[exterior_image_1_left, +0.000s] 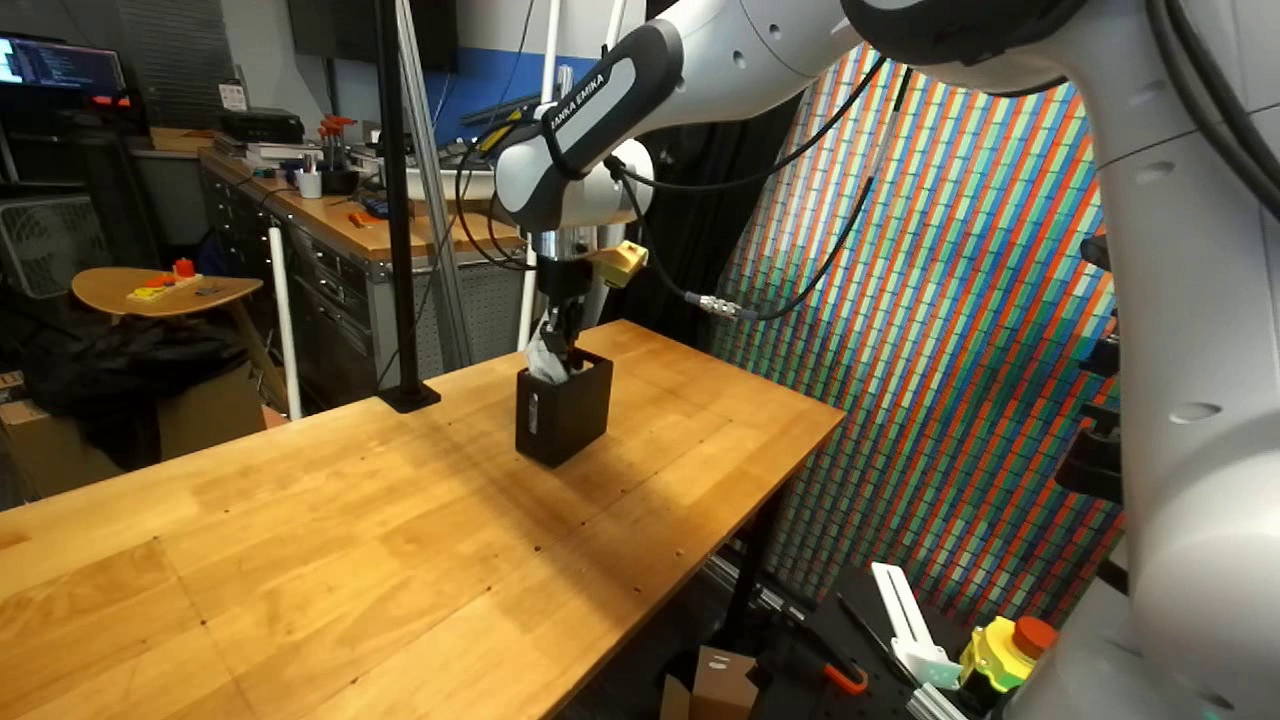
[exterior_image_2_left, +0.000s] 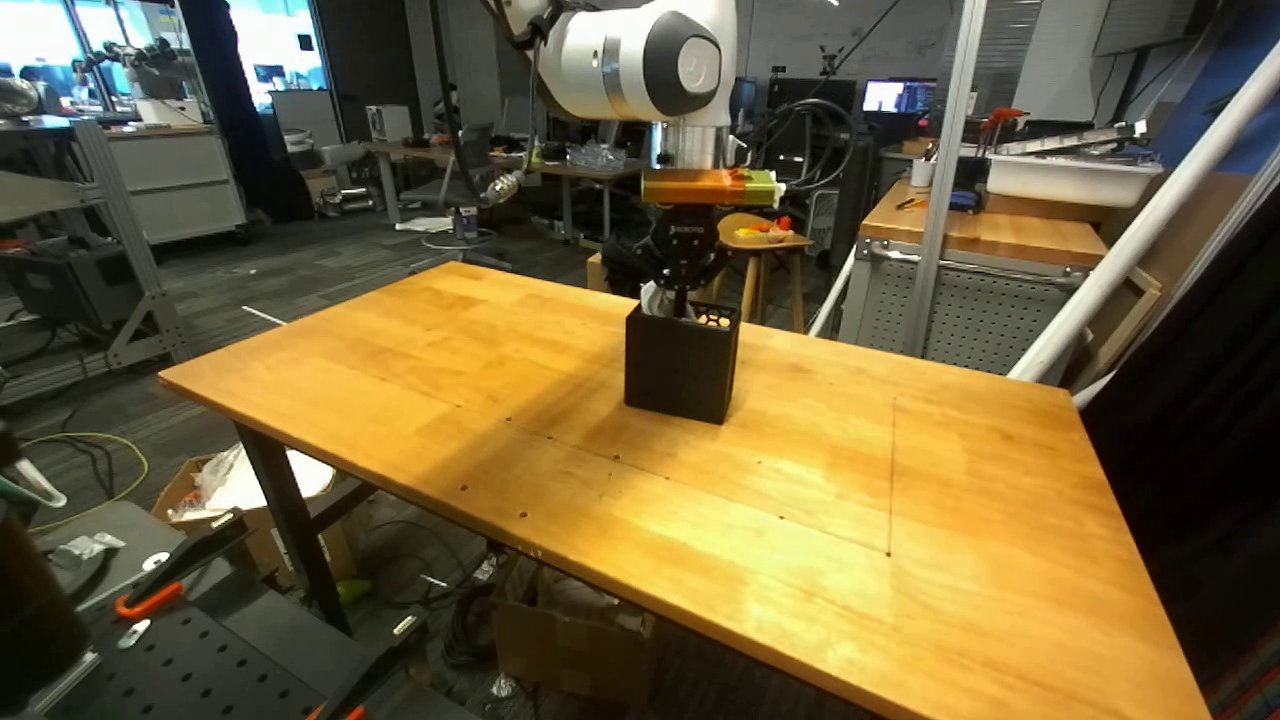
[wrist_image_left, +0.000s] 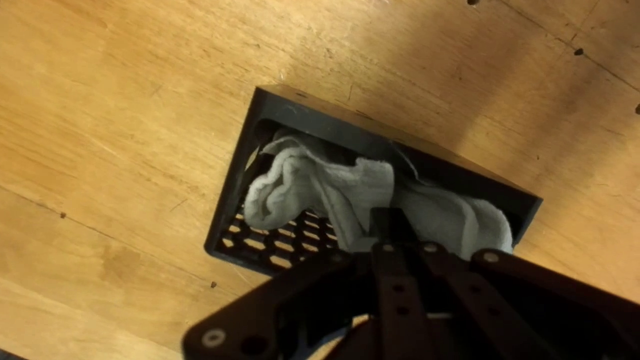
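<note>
A black box (exterior_image_1_left: 563, 414) with honeycomb-like holes stands upright on the wooden table. Inside it, bunched up, is a light grey cloth (wrist_image_left: 354, 186), part of which pokes above the rim in exterior view 1. From straight above, my gripper reaches down to the box opening, its fingers shut together against the middle of the cloth. No cloth shows clearly between the fingertips, whose lower ends are hard to make out. In exterior view 2 the gripper (exterior_image_2_left: 680, 308) is at the rim, with a bit of white cloth (exterior_image_2_left: 655, 300) beside it.
Bare tabletop (exterior_image_2_left: 516, 372) surrounds the box on all sides. A black post (exterior_image_1_left: 408, 394) rises from the table's far edge in exterior view 1. Off the table, a low stool (exterior_image_1_left: 166, 292) holds small red and yellow items.
</note>
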